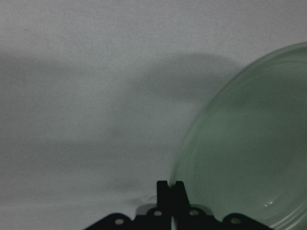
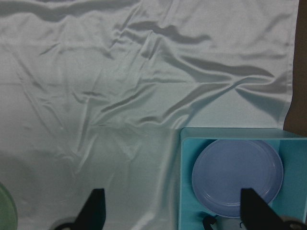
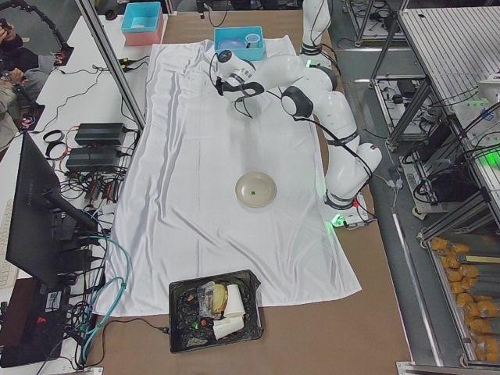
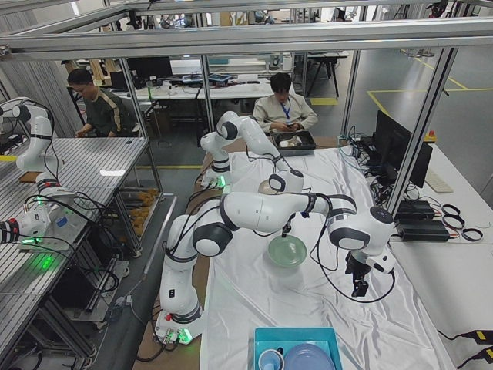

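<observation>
A pale green bowl is held above the white cloth by my left gripper. In the left wrist view my left gripper has its fingertips together at the rim of the green bowl; the rim is between them. My right gripper stands open over the cloth beside a blue bin, which holds a blue plate and, in the camera right view, a cup. A beige bowl with a small green item sits mid-cloth in the camera left view.
A black tray with bags and white items stands at the cloth's near end in the camera left view. Monitors and cables line the left side; the cloth around the beige bowl is clear.
</observation>
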